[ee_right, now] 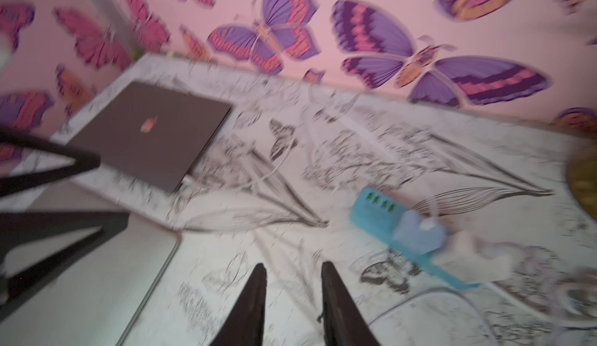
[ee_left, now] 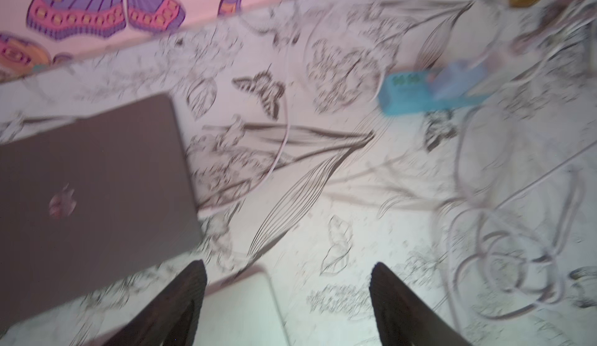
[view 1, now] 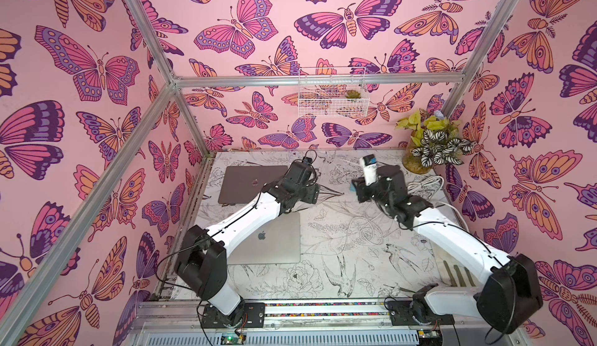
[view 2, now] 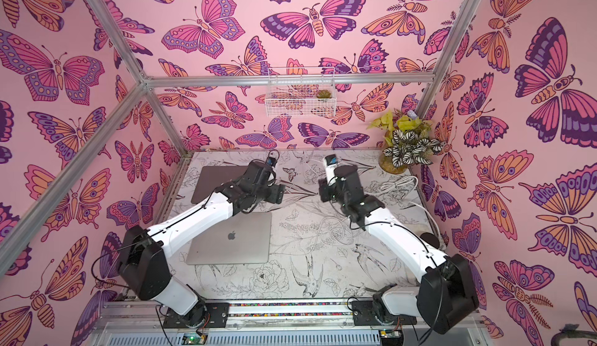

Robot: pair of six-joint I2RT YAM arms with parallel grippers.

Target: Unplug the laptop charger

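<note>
A light-blue power strip [ee_left: 404, 94] with pale chargers plugged in [ee_right: 419, 234] lies at the back right, white cables trailing from it; in the top left view my right arm mostly hides it. My left gripper hovers above the table between the laptops and strip, fingers apart, nothing between them. My right gripper [view 1: 363, 190] is raised over the strip's area, open and empty. A dark laptop [ee_left: 93, 203] lies at the back left, a silver laptop [view 1: 261, 249] in front of it.
A potted plant [view 1: 416, 159] stands in the back right corner beside coiled white cable [view 2: 401, 184]. A wire basket [view 1: 332, 106] hangs on the back rail. The front middle of the table is clear.
</note>
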